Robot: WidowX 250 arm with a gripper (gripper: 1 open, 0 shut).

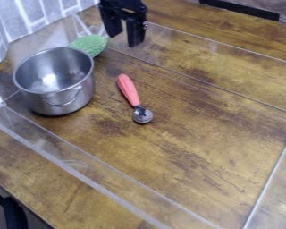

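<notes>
My gripper [124,34] is high at the top of the view, above and behind the pot; whether its fingers are open or shut is unclear. A steel pot [54,83] stands on the wooden table at the left. A red-handled scoop [129,89] lies to the right of the pot, its metal head toward the front. A green brush-like item [88,46] lies behind the pot, near the back left.
The wooden table [206,143] is bare across the right and front. Clear plastic sheeting or panels show along the left edge and back left.
</notes>
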